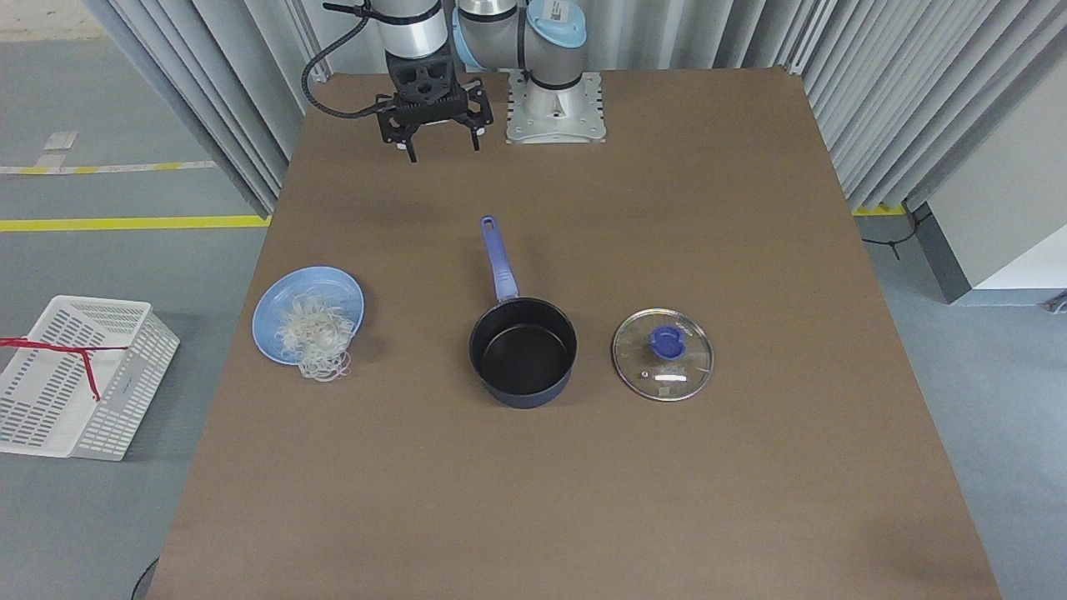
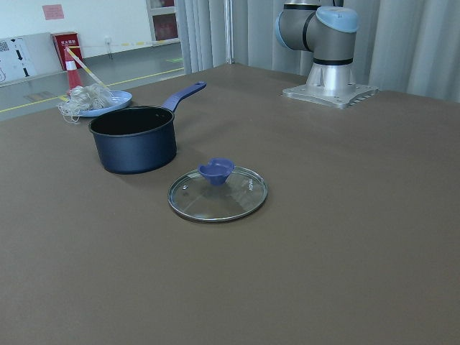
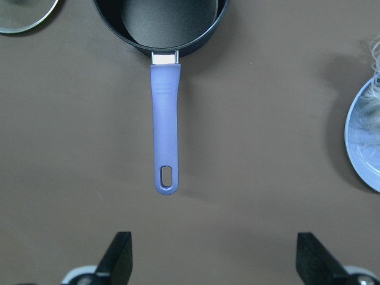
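My gripper [image 1: 443,148] hangs over the back of the table, behind the saucepan's handle. Its fingers stand wide open with nothing between them [image 3: 214,261]. The dark saucepan [image 1: 522,352] sits mid-table, its blue handle [image 3: 165,119] pointing toward the arm. A glass lid [image 1: 662,375] with a blue knob [image 2: 216,169] lies apart to the pan's right in the front view. Left of the pan is a blue plate [image 1: 275,310] holding a tangle of white noodle-like strands [image 1: 318,335], some spilling over its rim.
The brown table [image 1: 600,500] is clear at the front and right. The arm's base [image 1: 554,120] stands at the back edge. A white basket [image 1: 120,400] is on the floor to the left, off the table.
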